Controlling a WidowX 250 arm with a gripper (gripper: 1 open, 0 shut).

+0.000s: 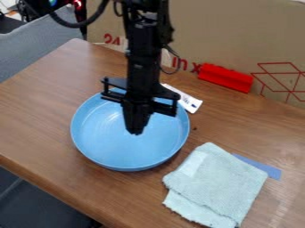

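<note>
My black gripper (135, 125) hangs low over the middle of a round blue plate (119, 151), its fingers shut with nothing visible between them. Whether the fingertips touch the plate is hard to tell. A folded pale cloth (215, 187) lies to the right of the plate, on top of a flat blue item (265, 167).
Behind the plate are a white labelled item (186, 101), partly hidden by my arm, and a red object (224, 77) against a cardboard box (251, 40). The wooden table (42, 116) is clear at the left and back right.
</note>
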